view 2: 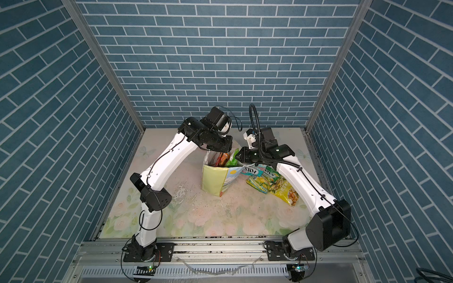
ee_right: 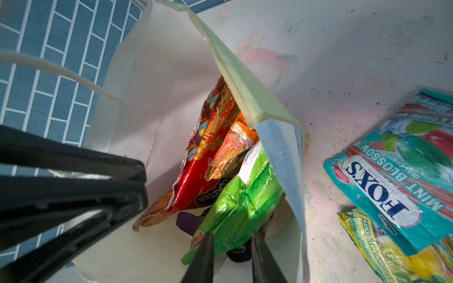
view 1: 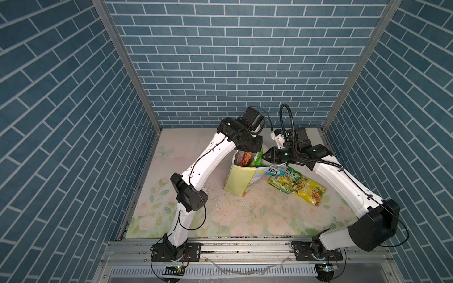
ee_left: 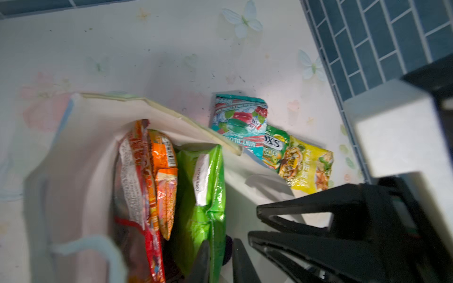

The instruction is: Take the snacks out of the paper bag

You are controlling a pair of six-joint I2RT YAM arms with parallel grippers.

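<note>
The paper bag (view 1: 240, 180), pale yellow at the front, stands upright with its mouth open. Inside, the left wrist view shows a green snack packet (ee_left: 200, 188) beside red and orange packets (ee_left: 162, 174); a dark item at the bottom is partly hidden. Above the mouth is my left gripper, its narrow fingers apart, the green packet showing beyond them. My right gripper is over the bag's right side, fingers parted with nothing gripped between them. Both grippers are close to each other.
On the table to the bag's right lie a teal FOX'S pouch (ee_right: 405, 169), a yellow-green pouch (ee_right: 377, 240) and a yellow snack bag (view 1: 310, 191). A pale handle (ee_left: 92, 250) arches over the bag's mouth. The left and front of the table (view 1: 179, 151) are free.
</note>
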